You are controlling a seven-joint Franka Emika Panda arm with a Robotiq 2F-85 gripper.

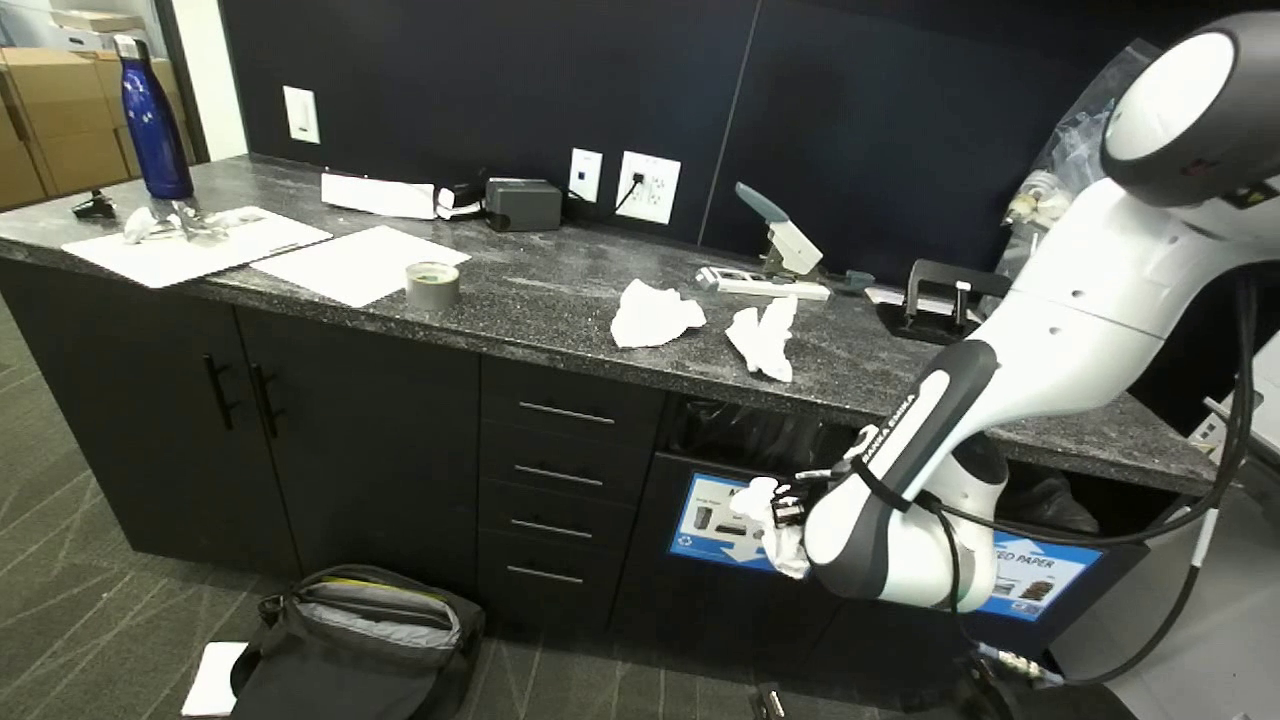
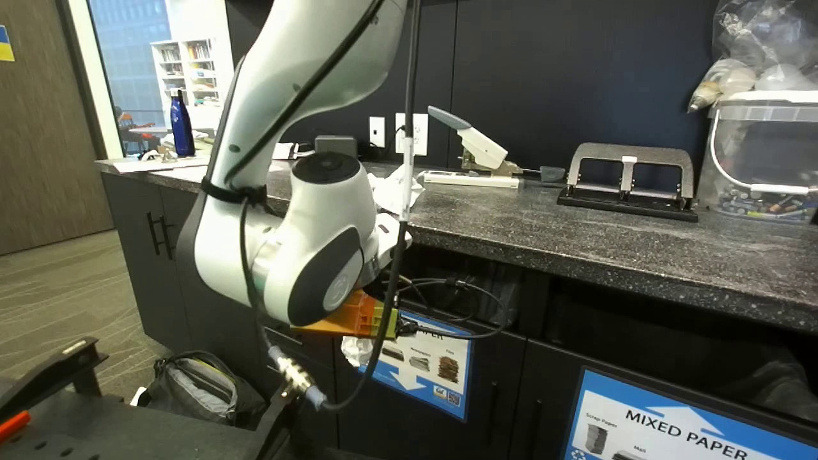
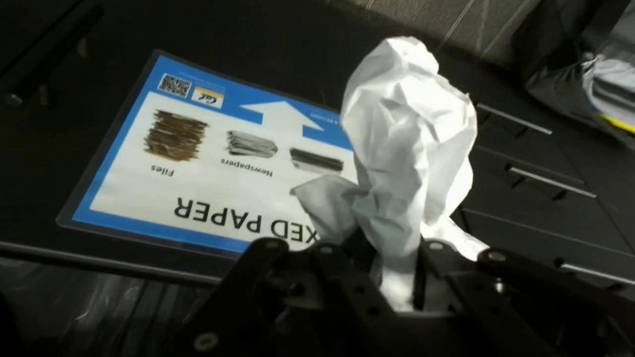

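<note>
Crumpled white paper (image 3: 411, 131) is pinched in my gripper, which is shut on it, with most of the wad sticking out past the fingers. In exterior view 1 the held paper (image 1: 774, 524) hangs in front of the left "mixed paper" sign (image 1: 702, 518), below the counter edge. Above that sign is a dark bin opening (image 1: 750, 434) with a clear liner. Two more crumpled papers, one on the left (image 1: 654, 314) and one on the right (image 1: 764, 338), lie apart on the counter (image 1: 540, 300). The arm mostly hides the gripper in exterior view 2.
A second bin sign (image 2: 659, 421) is on the right, under another opening. The counter holds a stapler (image 1: 786, 250), a hole punch (image 2: 629, 180), a tape roll (image 1: 432, 286) and a blue bottle (image 1: 154, 126). A backpack (image 1: 360, 648) sits on the floor.
</note>
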